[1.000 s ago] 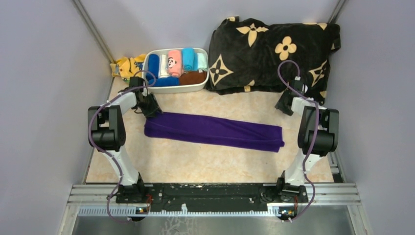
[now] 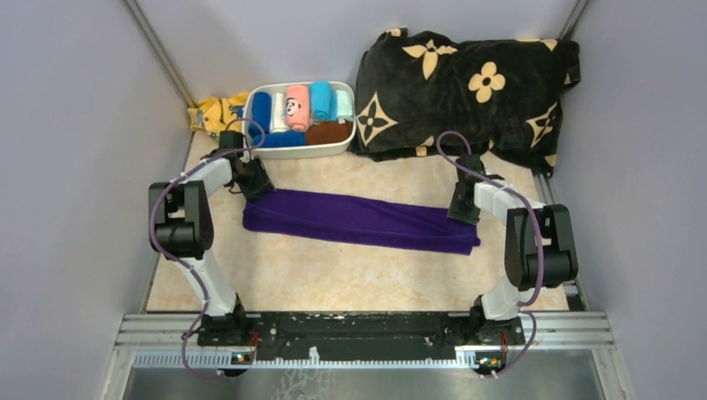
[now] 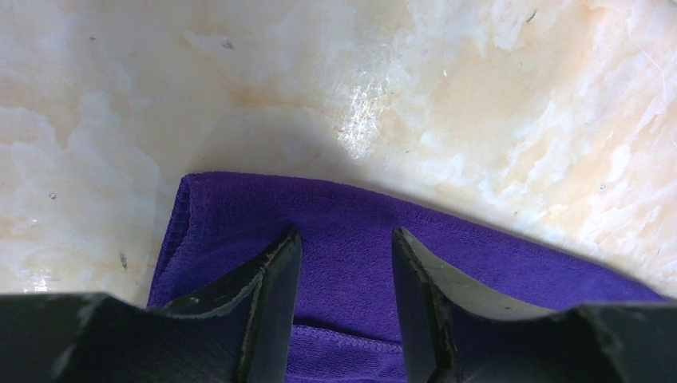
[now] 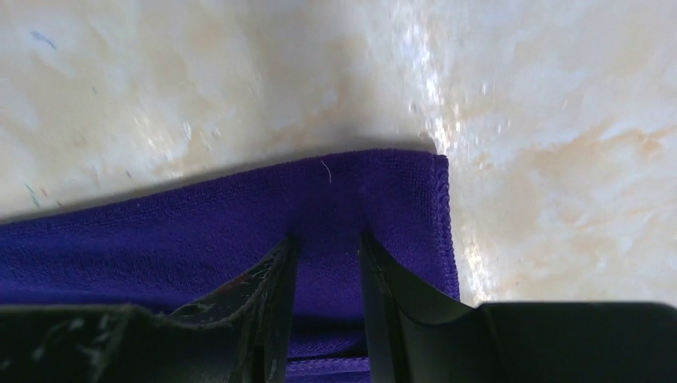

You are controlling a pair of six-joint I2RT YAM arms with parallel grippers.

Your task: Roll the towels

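Note:
A purple towel, folded into a long strip, lies across the table from left to right. My left gripper is at its upper left corner; in the left wrist view its fingertips stand apart over the towel, just below the far edge. My right gripper is over the right end; in the right wrist view its fingers, parted, are above the purple cloth near the corner. Neither gripper visibly has cloth pinched between its fingers.
A white bin of rolled towels stands at the back left, beside a yellow cloth. A black patterned blanket fills the back right. The front of the table is clear.
My right gripper has moved toward the front and left, down onto the towel's right end. The left arm has stayed about where it was.

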